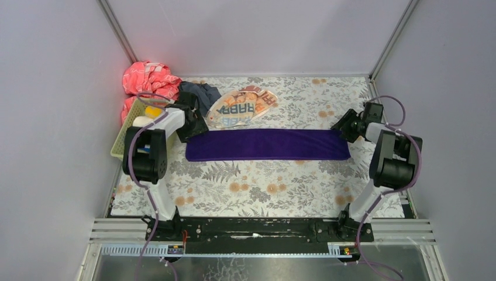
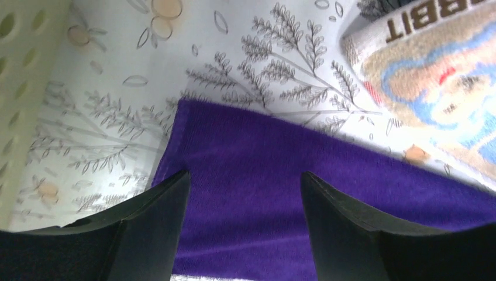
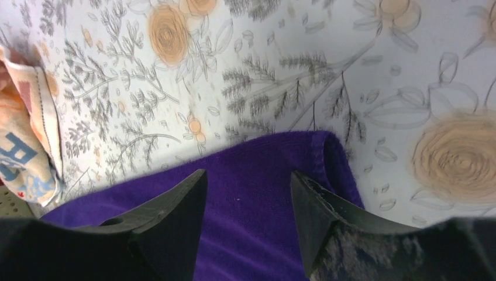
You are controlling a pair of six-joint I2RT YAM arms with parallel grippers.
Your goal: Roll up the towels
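A purple towel [image 1: 266, 144] lies flat as a long strip across the table. Over its far left corner, my left gripper [image 1: 197, 133] stands open; in the left wrist view the towel [image 2: 251, 152] shows between and beyond the spread fingertips, with nothing gripped. At the opposite end my right gripper [image 1: 344, 130] is above the far right corner. The right wrist view has the towel [image 3: 251, 193] lying under its parted fingertips [image 3: 196, 187], the corner just beyond them.
A light green basket [image 1: 118, 140] with rolled towels stands at the left, partly behind my left arm. Behind lie a coral cloth [image 1: 151, 81], a dark grey cloth [image 1: 202, 95] and a printed towel [image 1: 243, 106]. The patterned table [image 1: 263, 193] is clear in front.
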